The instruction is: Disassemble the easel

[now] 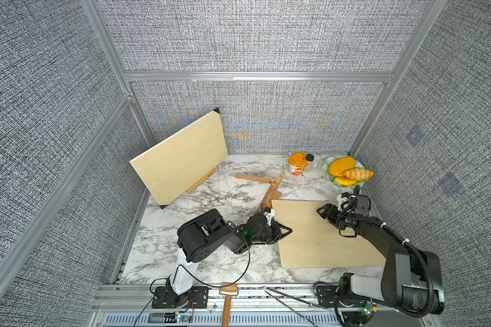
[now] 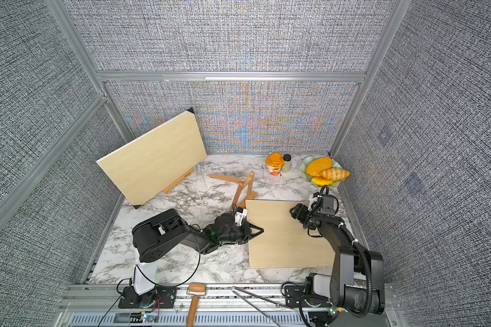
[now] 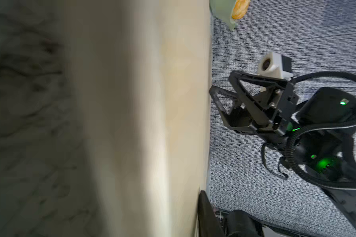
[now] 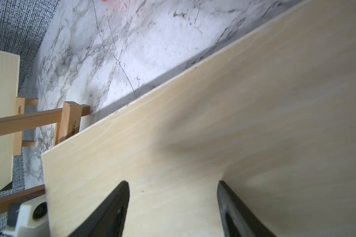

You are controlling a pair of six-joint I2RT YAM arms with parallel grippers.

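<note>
A pale wooden board (image 1: 324,242) lies flat on the right front of the table. My left gripper (image 1: 283,231) is at its left edge; in the left wrist view the board is blurred and very close, and whether the fingers grip it is unclear. My right gripper stands open over the board, nothing between its fingers. Behind the left gripper, a wooden easel frame (image 2: 238,190) lies partly folded. A second board (image 1: 180,158) stands tilted on another wooden stand (image 1: 201,179) at the back left.
An orange-lidded cup (image 1: 296,162), a dark-capped jar (image 1: 310,160) and a bowl (image 1: 328,174) of bread-like items stand at the back right. A roller (image 1: 228,288) lies at the front rail. The left and middle back have some free marble.
</note>
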